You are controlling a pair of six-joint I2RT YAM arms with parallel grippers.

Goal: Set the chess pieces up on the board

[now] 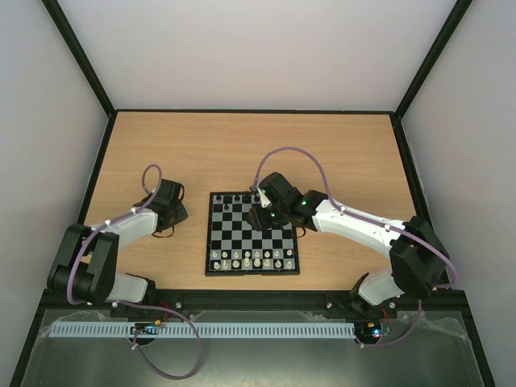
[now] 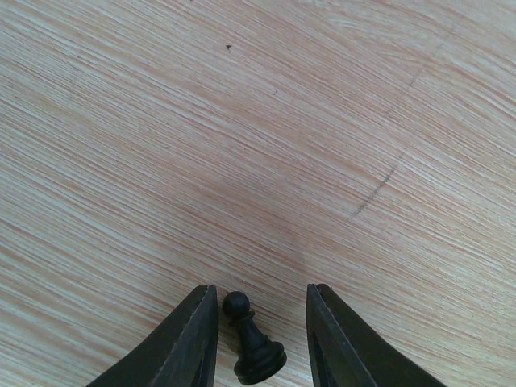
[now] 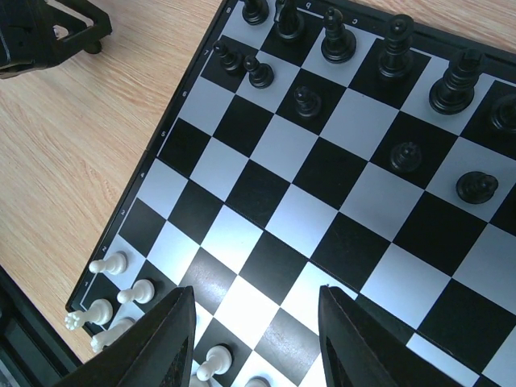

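A black pawn lies on its side on the wooden table in the left wrist view, tilted in that view. My left gripper is open, with the pawn showing between its fingers, nearer the left one; whether they touch cannot be told. Over the chessboard hangs my right gripper, open with nothing held. Black pieces line the board's far side, with several black pawns in front. White pieces fill the near rows.
In the right wrist view, part of the left gripper's dark body shows beyond the board's corner. The wooden table behind the board is bare. My right arm covers part of the board from above.
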